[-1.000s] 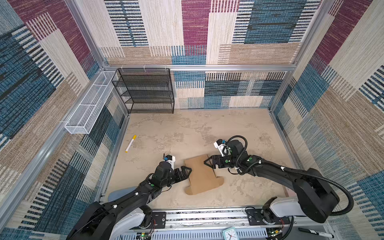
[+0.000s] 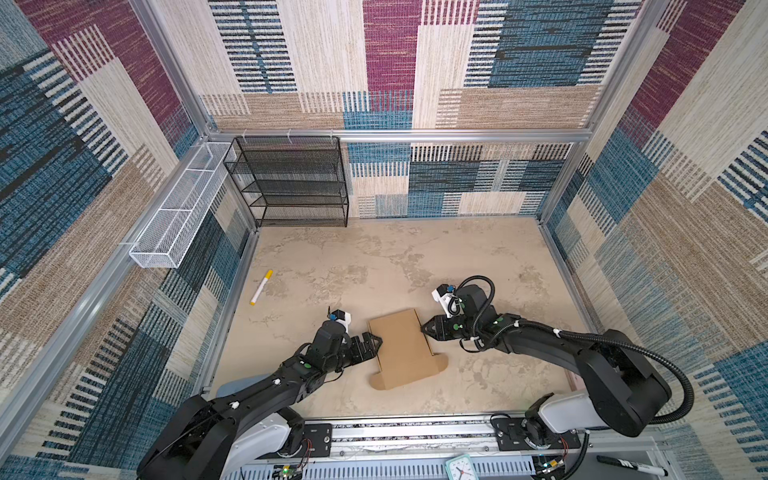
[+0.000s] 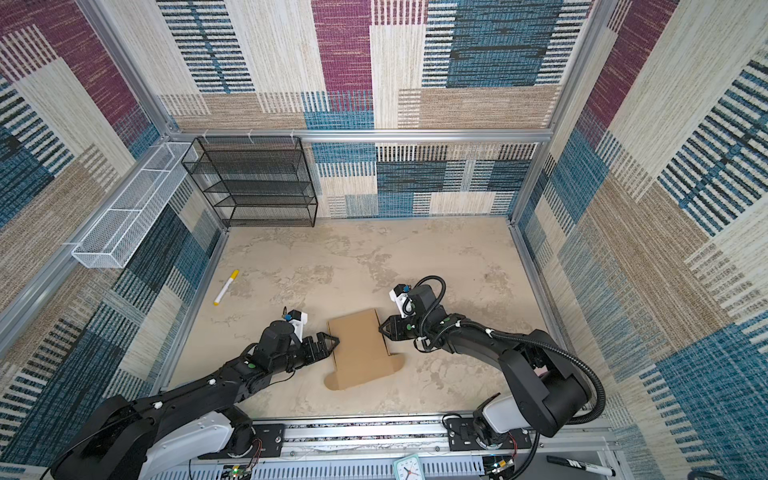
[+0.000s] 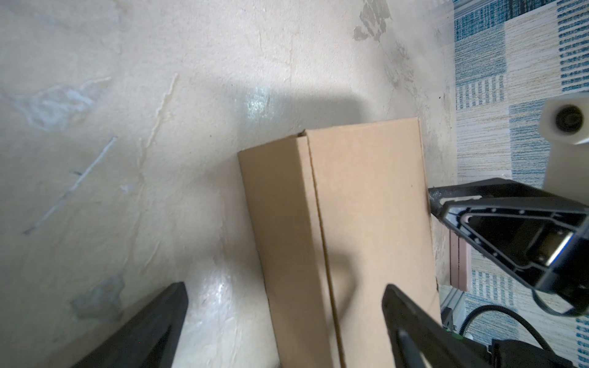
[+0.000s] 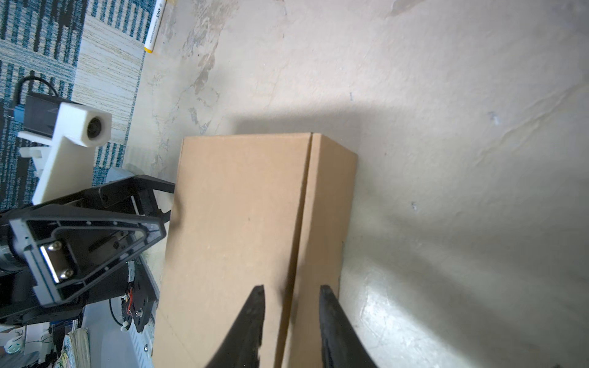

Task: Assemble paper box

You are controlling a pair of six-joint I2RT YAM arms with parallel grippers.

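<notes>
The brown cardboard box [image 2: 402, 344] lies on the table between my two arms, its lid panel closed down flat and rounded flaps sticking out at the front end. In the left wrist view, a thin slit runs between the lid [image 4: 374, 202] and the left side wall [image 4: 279, 233]. My left gripper is open wide, its fingers on either side of that edge. At the opposite edge, my right gripper stands partly open, with a narrow gap between its fingers. It hovers by the seam along the right side wall [image 5: 334, 202]; contact cannot be made out.
A yellow-and-white marker [image 2: 261, 287] lies at the far left of the table. Black wire shelves [image 2: 292, 182] stand at the back left, and a white wire basket [image 2: 180, 208] hangs on the left wall. The table behind the box is clear.
My right gripper has shifted right, from over the lid to the box's right edge, and its fingers have narrowed. The left gripper and the box have stayed nearly still.
</notes>
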